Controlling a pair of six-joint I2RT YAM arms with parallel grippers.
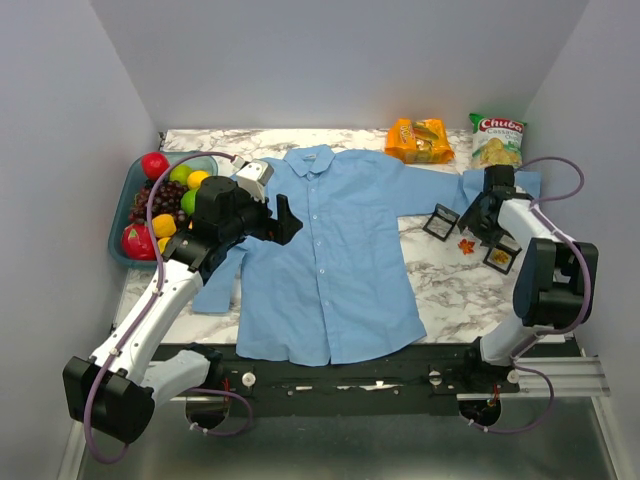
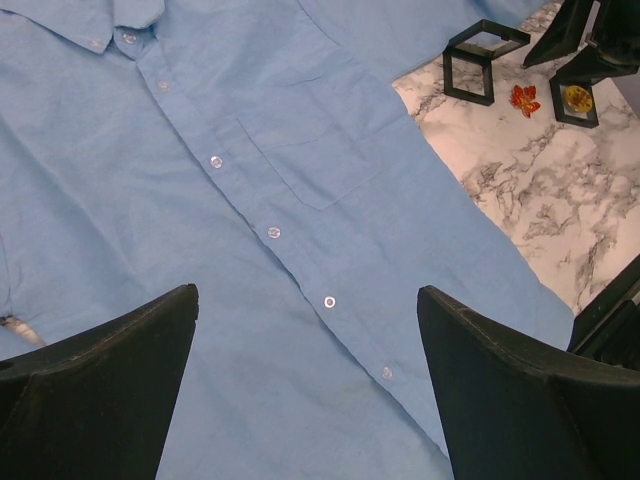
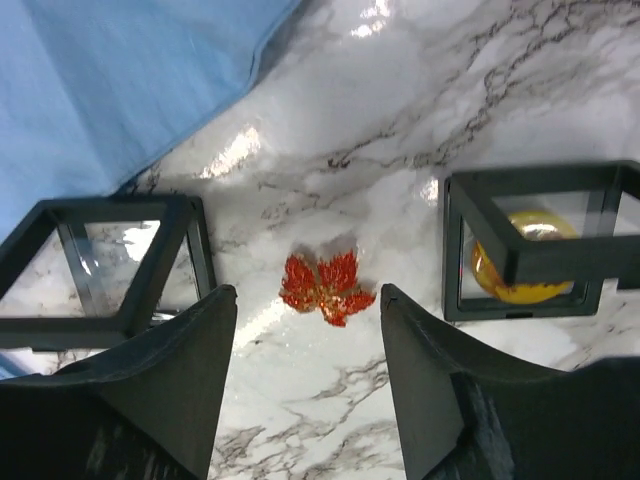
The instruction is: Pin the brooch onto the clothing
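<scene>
An orange-red leaf-shaped brooch (image 3: 326, 288) lies on the marble tabletop between two small black boxes. My right gripper is over it, fingers parted, with the brooch showing in the gap and apparently untouched. In the top view the brooch (image 1: 466, 246) shows just left of that gripper's fingers (image 1: 490, 232). A light blue buttoned shirt (image 1: 325, 260) lies spread flat across the table. Above its left part hangs my left gripper (image 1: 290, 220), open and empty; the shirt front (image 2: 270, 180) fills most of the left wrist view.
An open, empty-looking black box (image 3: 150, 270) stands left of the brooch, and another (image 3: 460, 270) holding a yellow round piece (image 3: 520, 262) stands right. Snack bags (image 1: 418, 141) are behind; a fruit basket (image 1: 125, 215) is far left. Bare marble (image 1: 450, 300) lies in front.
</scene>
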